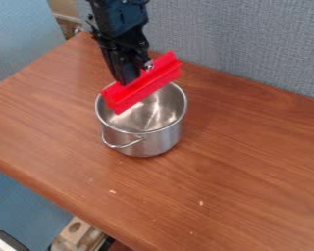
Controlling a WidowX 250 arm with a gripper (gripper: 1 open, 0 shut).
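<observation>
A red block (141,84), long and bar-shaped, is held tilted by my dark gripper (141,69) over a shiny steel pot (152,135) with a wire handle. The block covers the back part of the pot's opening in this view; its lower end is near the left rim. Its exact height above the pot is unclear.
The wooden table (238,176) is clear to the right and front. A grey textured wall stands behind, and a blue surface lies beyond the table's left edge.
</observation>
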